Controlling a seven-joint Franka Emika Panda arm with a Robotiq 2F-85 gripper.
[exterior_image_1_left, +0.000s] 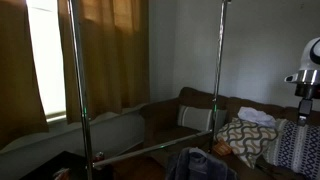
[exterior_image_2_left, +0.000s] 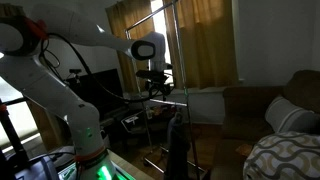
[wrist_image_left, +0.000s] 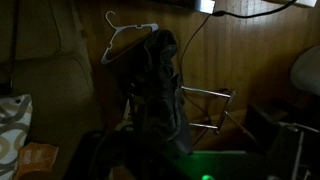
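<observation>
In the wrist view, a dark garment lies or hangs below my gripper, with a white hanger beside its upper end. The same dark cloth seems to show low in exterior view 2 as a dark garment and in exterior view 1 as a bluish garment. My gripper is up in the air near the metal rack, above the garment. At the right edge of exterior view 1, the gripper points downward. It is open, and nothing shows between its fingers.
Tall metal rack poles stand close by, joined by a low bar. A brown sofa with patterned cushions runs along the wall. Yellow curtains hang by the window. Dim light hides much of the floor.
</observation>
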